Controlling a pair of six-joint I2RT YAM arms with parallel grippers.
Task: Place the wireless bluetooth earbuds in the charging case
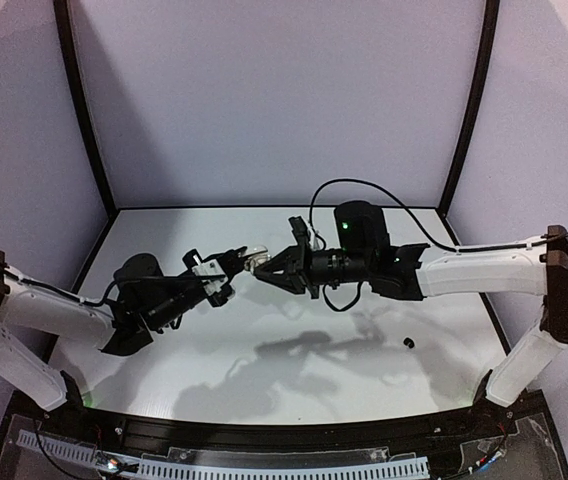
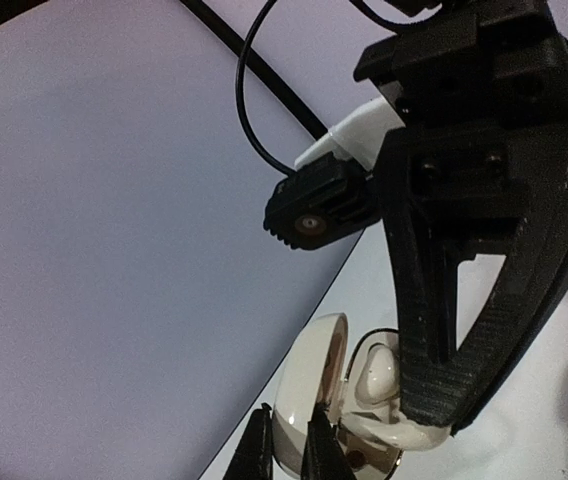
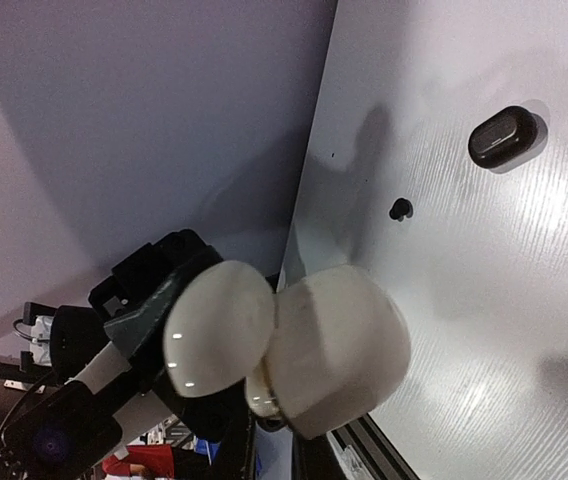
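In the top view my grippers meet above the table's middle. The left gripper is shut on the white charging case, whose lid is open, with a white earbud shape inside. My right gripper is at the case, its black finger over the case's opening in the left wrist view; its other finger and finger opening are hidden there. In the right wrist view the white case fills the space before the fingertips, so I cannot tell what they hold.
On the white table lie a dark oval object and a small black piece. Another small black piece lies at the right. The rest of the visible tabletop is largely clear.
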